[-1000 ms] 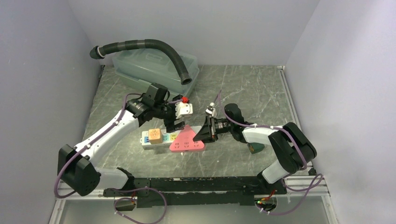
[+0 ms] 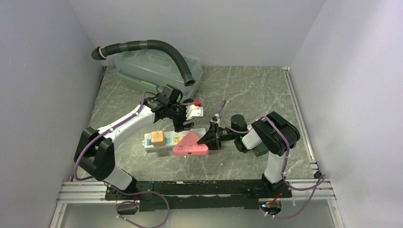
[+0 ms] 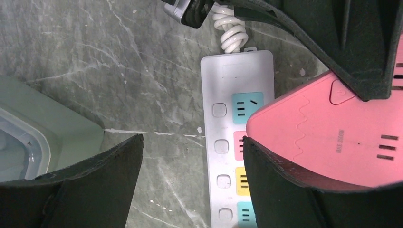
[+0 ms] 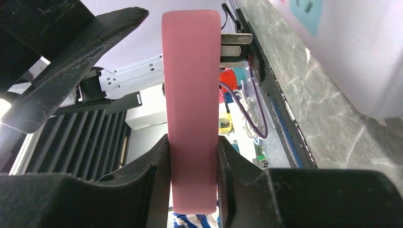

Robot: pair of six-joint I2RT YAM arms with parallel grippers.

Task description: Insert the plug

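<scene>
A pink triangular socket block [image 2: 191, 146] is held tilted over the right part of a white power strip [image 2: 174, 135] in the top view. My right gripper is shut on it, a finger against each side of its pink edge. My left gripper stands open above the table just behind the strip, nothing between its fingers. Coloured sockets line the strip [image 3: 219, 142] in the left wrist view, partly covered by the pink block [image 3: 323, 137]. A light orange cube [image 2: 158, 138] sits on the strip's left part. I cannot make out a separate plug.
A translucent lidded box [image 2: 157, 71] stands at the back left, with a dark corrugated hose [image 2: 142, 45] passing over it. Beneath the right arm lies a green object [image 2: 261, 149]. The back right of the table [image 2: 256, 92] is clear.
My left gripper has shifted slightly right and its arm has swung inward. My right arm's elbow has moved left, while the pink block has stayed nearly in place.
</scene>
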